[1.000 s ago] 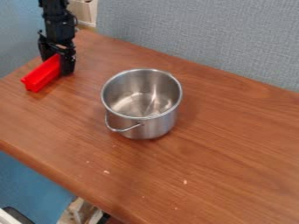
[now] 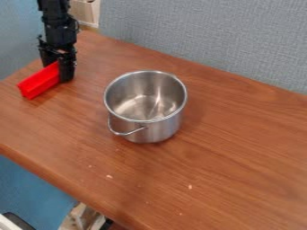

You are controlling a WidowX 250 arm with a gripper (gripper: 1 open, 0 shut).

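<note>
A red bar-shaped block [image 2: 38, 83] lies at an angle at the left edge of the wooden table. My black gripper [image 2: 57, 68] comes down from above onto its upper right end and is shut on it; the fingertips are dark and partly hard to make out. A steel pot [image 2: 145, 105] with a wire handle stands on the table to the right of the block, apart from it.
The wooden table [image 2: 228, 171] is bare to the right of and in front of the pot. A grey textured panel [image 2: 216, 40] borders the back. Blue floor shows beyond the table's left edge.
My gripper and the red block have shifted very slightly left and toward the viewer over the last second. The pot has not moved.
</note>
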